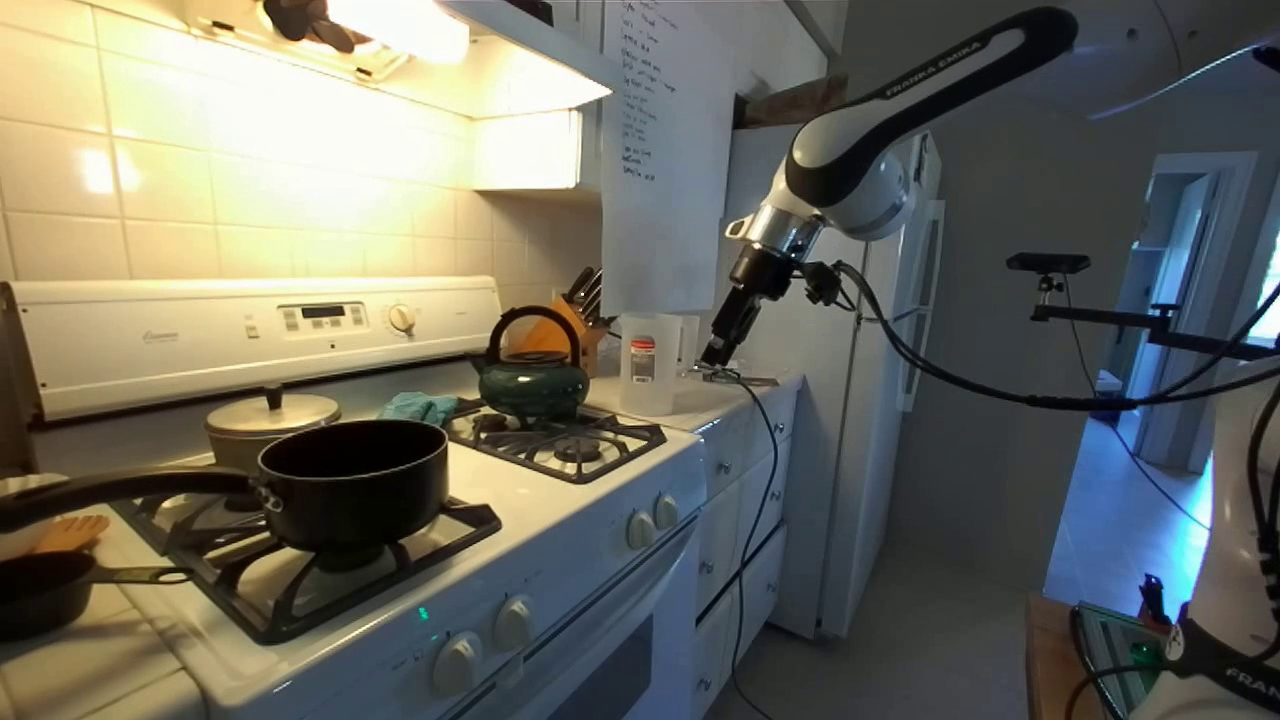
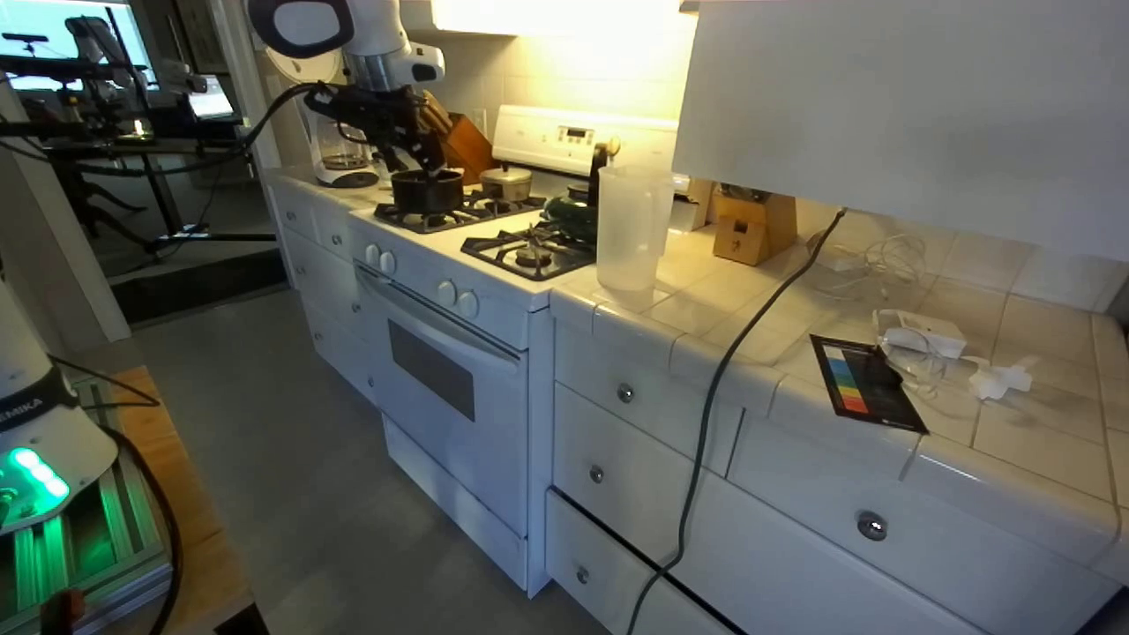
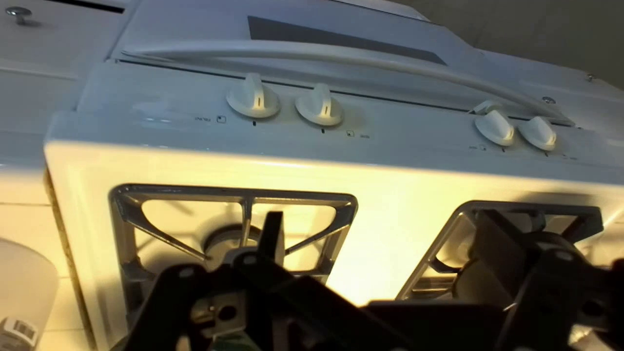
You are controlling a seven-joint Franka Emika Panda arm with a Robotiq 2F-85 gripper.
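Note:
My gripper (image 1: 716, 356) is held in the air, tilted down and clear of everything. In the wrist view its two dark fingers (image 3: 270, 237) are spread wide over the stove top, so it is open, with nothing seen between them. On the near burner in exterior view 1 sits a black saucepan (image 1: 354, 486), its long handle pointing left. The dark green kettle (image 1: 535, 386) stands on the rear right burner. A lidded pot (image 1: 274, 420) is behind the saucepan. In the wrist view the lower part of the burner area under the fingers is hidden by the gripper body.
A translucent pitcher (image 2: 631, 227) stands on the counter beside the stove. Behind are a knife block (image 2: 753, 226) and a teal cloth (image 1: 417, 408). A small black pan (image 1: 46, 588) lies at the left edge. A dark cable (image 2: 706, 423) hangs over the drawers. Floor in front is clear.

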